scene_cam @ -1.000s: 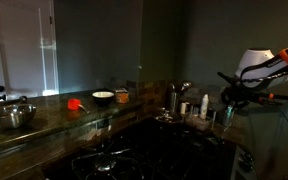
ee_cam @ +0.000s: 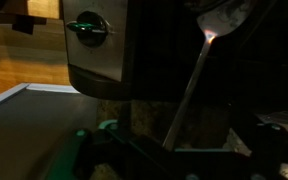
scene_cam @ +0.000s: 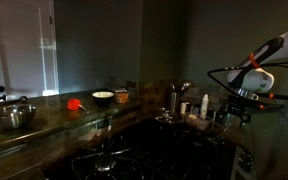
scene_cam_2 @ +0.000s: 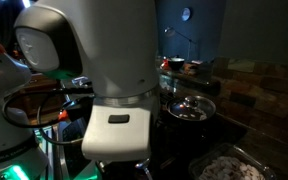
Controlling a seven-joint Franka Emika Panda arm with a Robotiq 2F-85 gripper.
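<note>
In the wrist view a metal spoon (ee_cam: pixel 192 85) lies with its bowl at the top right and its handle running down toward my gripper. The gripper is open; its dark fingers stand on either side of the handle's lower end, without visible contact. Seen from exterior view 1, the gripper (scene_cam: pixel 242 110) hangs low at the right end of the dark stove (scene_cam: pixel 149 150). The white arm (scene_cam_2: pixel 99 60) fills the left of exterior view 2, and the fingertips there are hard to make out.
A stove knob (ee_cam: pixel 89 30) sits close by on the steel front panel. Bottles (scene_cam: pixel 204 106) and utensils stand along the back wall. A pan (scene_cam_2: pixel 192 107) and a clear container of food (scene_cam_2: pixel 231 168) are at the stove. Bowls line the left ledge (scene_cam: pixel 54 122).
My arm has come down and the gripper has shifted slightly to the right in exterior view 1. The objects on the ledge and stove look unmoved.
</note>
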